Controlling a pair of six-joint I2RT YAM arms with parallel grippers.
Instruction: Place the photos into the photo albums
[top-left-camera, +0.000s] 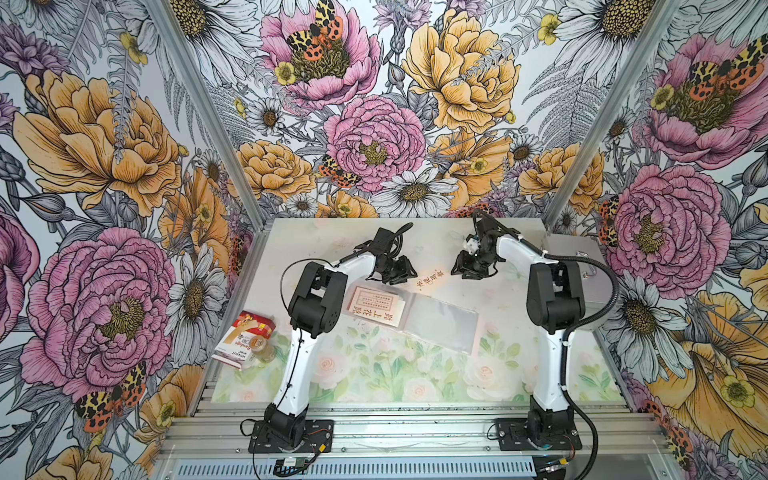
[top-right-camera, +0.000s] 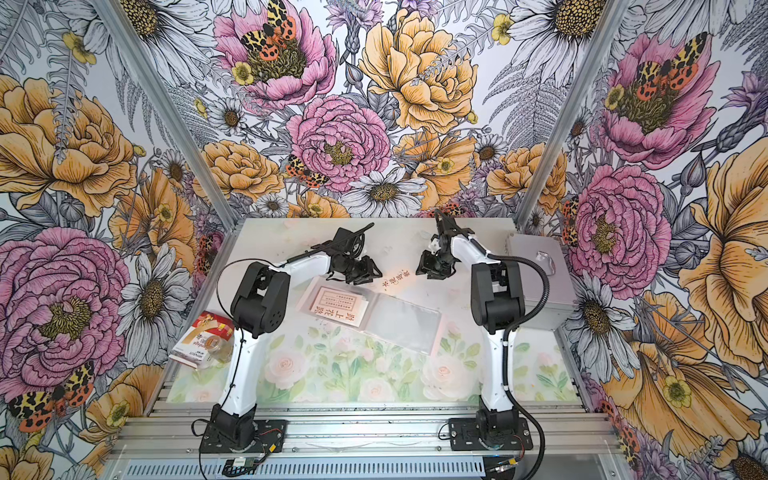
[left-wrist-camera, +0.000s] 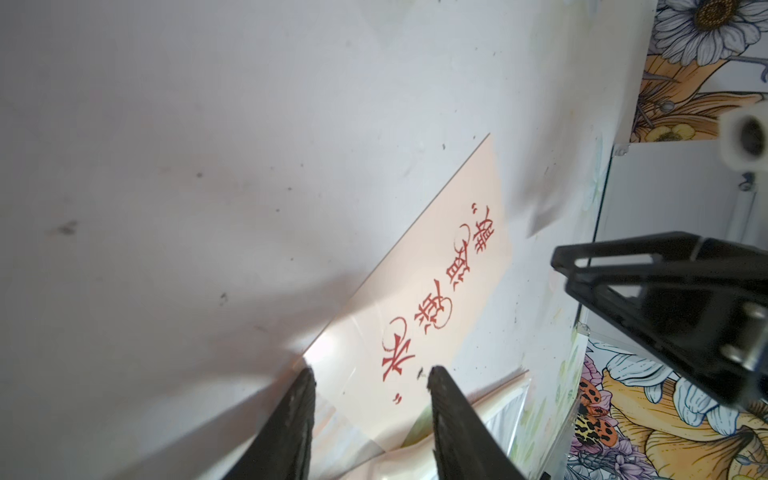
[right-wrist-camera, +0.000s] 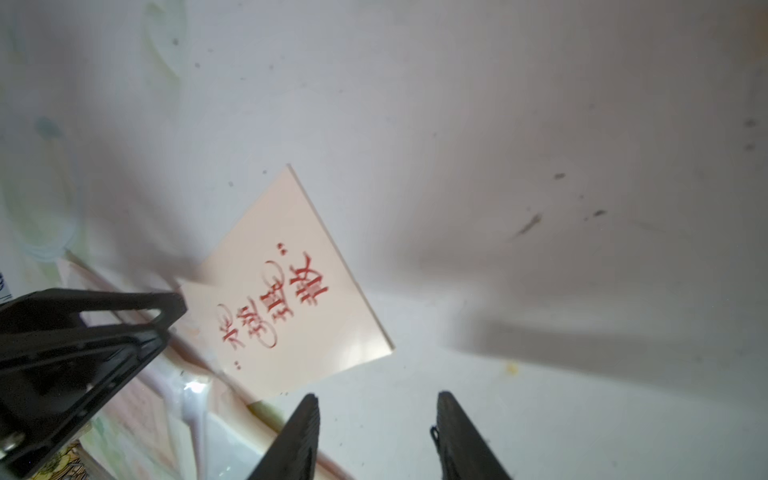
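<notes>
A pale pink photo (right-wrist-camera: 296, 320) with red writing lies on the table, just behind the open album (top-left-camera: 440, 324), whose left page carries a card (top-left-camera: 376, 306) with red print and whose right page is clear. My left gripper is low at the photo's near corner, fingers apart with nothing clearly held between them. My right gripper hangs to the right of the photo, open and empty over bare table.
A red and white packet (top-left-camera: 240, 340) with a clear round item sits at the left edge. A grey box (top-right-camera: 536, 288) stands at the right edge. The back of the table (top-left-camera: 312, 240) is clear.
</notes>
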